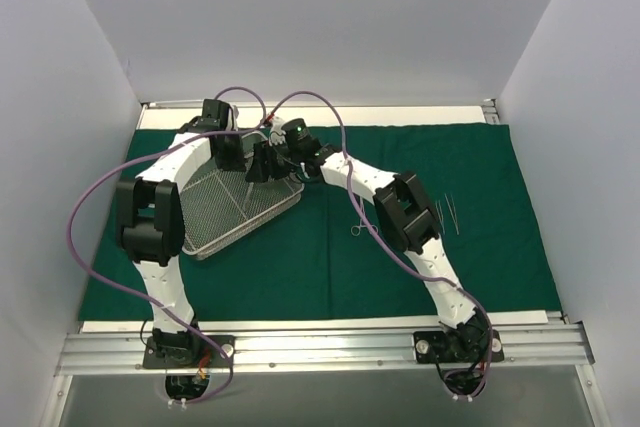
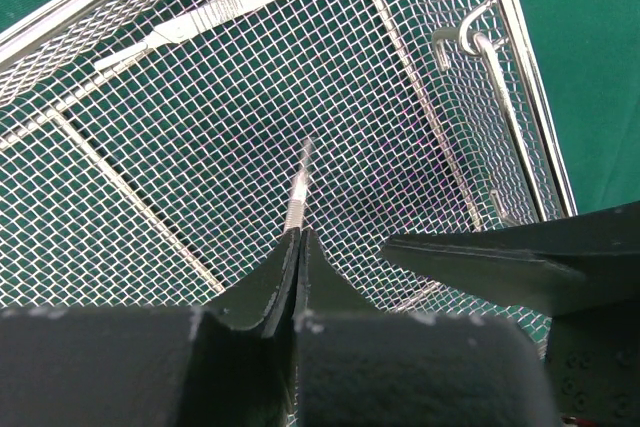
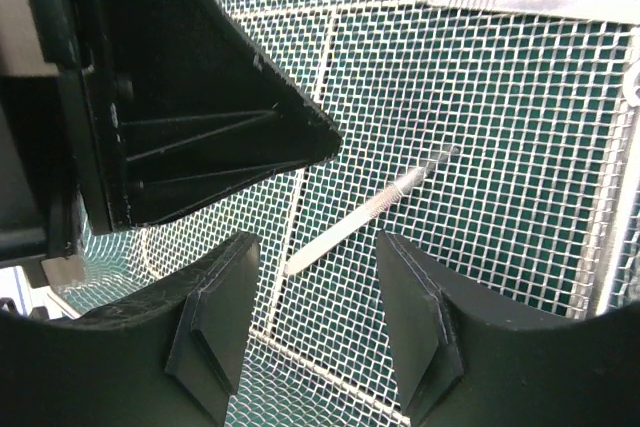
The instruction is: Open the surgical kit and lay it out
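Observation:
A mesh instrument tray (image 1: 215, 247) lies on the green cloth at the left. In it a slim scalpel (image 2: 297, 197) (image 3: 355, 219) lies diagonally mid-tray, and a second flat instrument (image 2: 230, 7) (image 3: 530, 4) lies along one side. My left gripper is shut above the scalpel's end, nothing visible between its fingers. My right gripper is part open, above the scalpel, which shows beyond and between its fingertips; it holds nothing. The two grippers are close together over the tray.
Scissor-like instruments (image 1: 356, 230) and several thin tools (image 1: 450, 215) lie on the cloth at the right. The front middle of the cloth (image 1: 320, 287) is clear.

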